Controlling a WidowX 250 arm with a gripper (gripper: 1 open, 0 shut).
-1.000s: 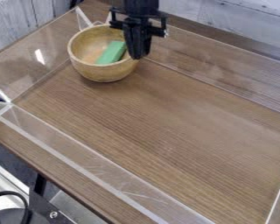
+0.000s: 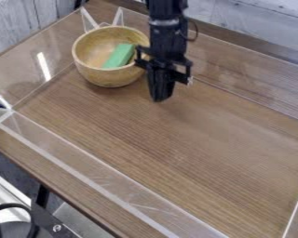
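My gripper (image 2: pixel 162 91) hangs over the wooden table just right of a tan round bowl (image 2: pixel 92 70), its dark fingertips pointing down and looking shut, with nothing visible between them. Inside the bowl lies a green block (image 2: pixel 120 54), near the side where the arm stands.
The table (image 2: pixel 177 167) is clear across the front and right. Some white items stand behind the bowl and at the far left edge, too small to tell. A dark cable (image 2: pixel 15 209) curves at the bottom left.
The gripper has moved down in the view, toward the viewer, ending lower beside the bowl. The bowl and green block look unchanged.
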